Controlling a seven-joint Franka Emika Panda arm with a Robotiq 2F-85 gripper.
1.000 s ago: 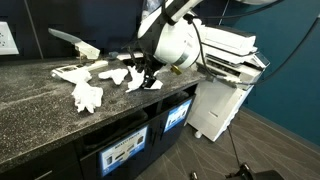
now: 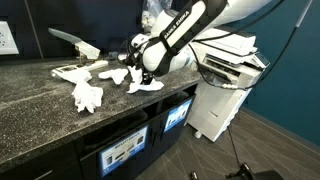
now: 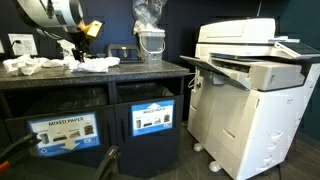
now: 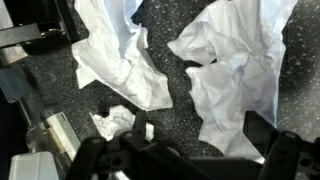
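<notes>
Crumpled white papers lie on the dark speckled counter. In the wrist view, a large sheet (image 4: 235, 75) is on the right, another sheet (image 4: 125, 55) at the upper left, and a small wad (image 4: 115, 122) partly behind a finger. My gripper stands open above the counter, its dark fingers (image 4: 262, 135) far apart with nothing held between them. From exterior view 1, the gripper is over the counter's right part near a paper (image 2: 146, 84); one more paper (image 2: 87, 97) is nearer the front edge. Exterior view 2 shows a paper (image 3: 95, 64) beneath the arm.
Below the counter are open bins with a "mixed paper" label (image 3: 64, 133) and another blue label (image 3: 152, 117). A white printer (image 3: 250, 100) stands to the right. At the back of the counter are a clear bucket (image 3: 152, 42) and a paper cutter (image 2: 76, 44).
The arm has shifted and now reaches in from the upper right, with its gripper slightly farther left and higher. The papers near the front look unmoved.
</notes>
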